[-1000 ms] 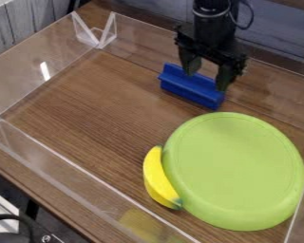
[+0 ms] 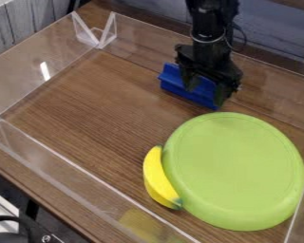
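The black gripper (image 2: 208,71) hangs from the top of the view, open, its fingers lowered over a blue bar-shaped block (image 2: 175,81) on the wooden table. The gripper covers part of the block, so whether they touch I cannot tell.
A large green plate (image 2: 234,171) fills the lower right, with a yellow banana (image 2: 159,177) at its left side. A clear plastic bracket (image 2: 96,33) stands at the upper left. Clear low walls edge the table, whose middle left is bare.
The gripper has come down and a little toward the front over the blue block. The block, plate and banana look unmoved.
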